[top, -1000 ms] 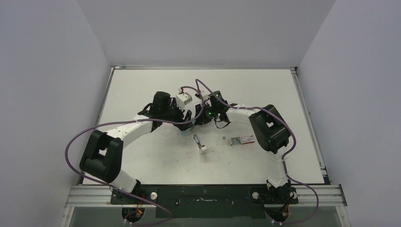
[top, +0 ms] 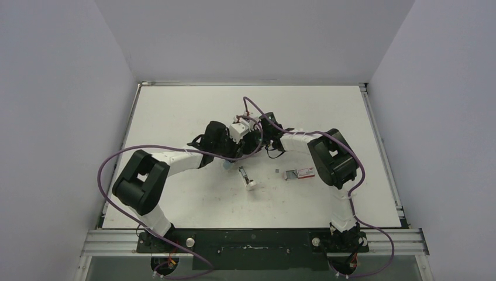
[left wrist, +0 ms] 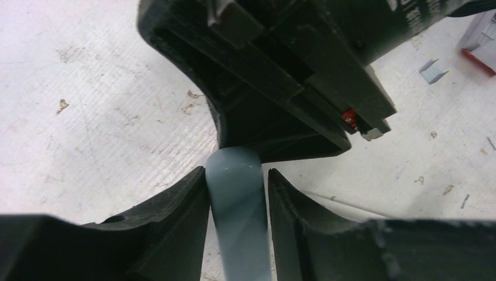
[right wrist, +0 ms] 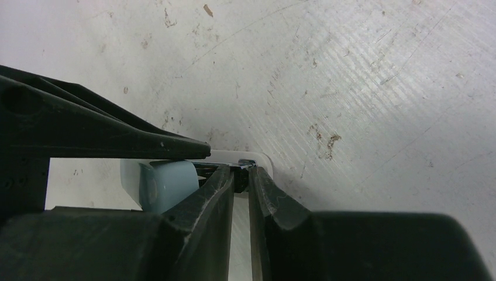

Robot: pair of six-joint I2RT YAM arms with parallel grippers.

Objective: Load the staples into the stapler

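Note:
Both grippers meet at the table's middle over the pale blue-grey stapler (left wrist: 237,199). My left gripper has its fingers either side of the stapler's rounded end, part open around it; whether it grips firmly I cannot tell. In the right wrist view the stapler's blue top (right wrist: 169,184) sits beside a pale base with a metal channel, where my right gripper has its fingertips close together at the channel's end, something dark between or behind them. A small grey staple strip (left wrist: 431,71) lies on the table to the right.
A red-and-white staple box (top: 305,172) lies right of centre. A white object with a dark strip (top: 249,182) lies in front of the grippers. The table's (top: 175,199) outer areas are clear; the arms' cables cross above the middle.
My left arm has moved right and slightly toward the front, closer against the right gripper. The right arm has barely moved.

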